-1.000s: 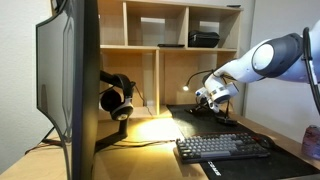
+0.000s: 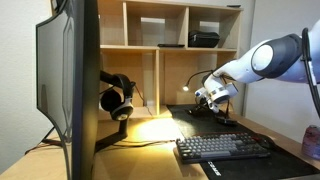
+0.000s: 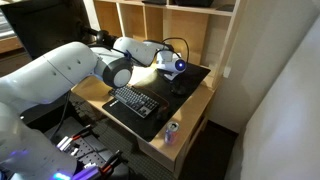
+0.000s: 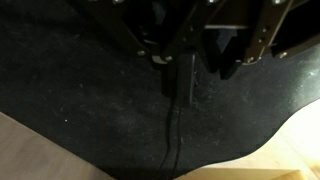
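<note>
My gripper reaches down over the black desk mat [image 4: 90, 100] in the wrist view, its dark fingers near the top edge. A thin black cable [image 4: 172, 140] runs down the mat below a dark upright piece by the fingers; black on black hides whether anything sits between them. In exterior view 1 the gripper [image 2: 212, 104] is low at the back right of the desk, near a desk lamp's thin arm [image 2: 198, 73]. Exterior view 2 shows the gripper [image 3: 172, 74] at the mat's far end, partly hidden by the arm.
The keyboard [image 2: 222, 147] lies on the mat nearer the front, with a mouse [image 2: 263, 141] beside it. A monitor [image 2: 68, 85] and headphones on a stand [image 2: 117, 102] stand left. A can [image 3: 171, 132] is at the desk's edge. Wooden shelves [image 2: 160, 48] rise behind.
The arm and gripper have shifted very slightly at the back of the desk. Keyboard, headphones and monitor have stayed in place.
</note>
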